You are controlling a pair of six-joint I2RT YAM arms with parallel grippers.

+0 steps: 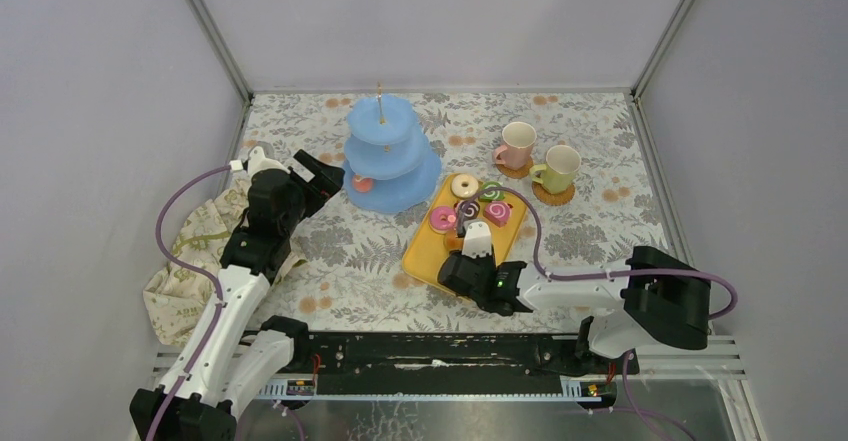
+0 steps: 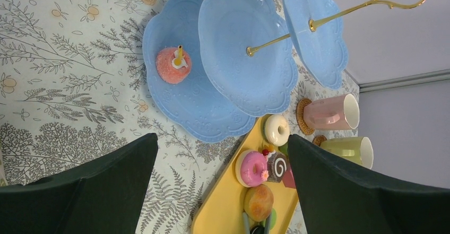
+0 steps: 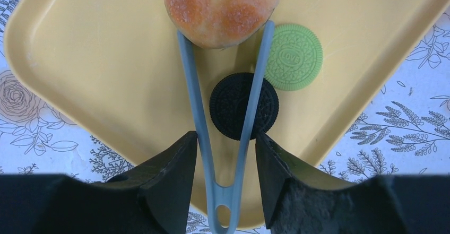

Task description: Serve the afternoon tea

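Observation:
My right gripper is over the yellow tray [image 3: 95, 59], its fingers either side of blue tongs [image 3: 191, 75]. The tong tips reach a bread bun [image 3: 220, 8]; a black cookie [image 3: 236, 104] and green cookie [image 3: 293, 56] lie below. My left gripper stands open left of the blue three-tier stand [image 1: 400, 191], whose bottom tier holds a pink pastry [image 2: 170, 69]. Donuts [image 1: 464, 185] and cake slices [image 1: 497, 213] share the tray.
A pink mug [image 1: 518, 141] and green mug [image 1: 562, 166] stand on coasters at back right. A crumpled cloth [image 1: 170, 296] lies under the left arm. Bare table shows between stand and left front.

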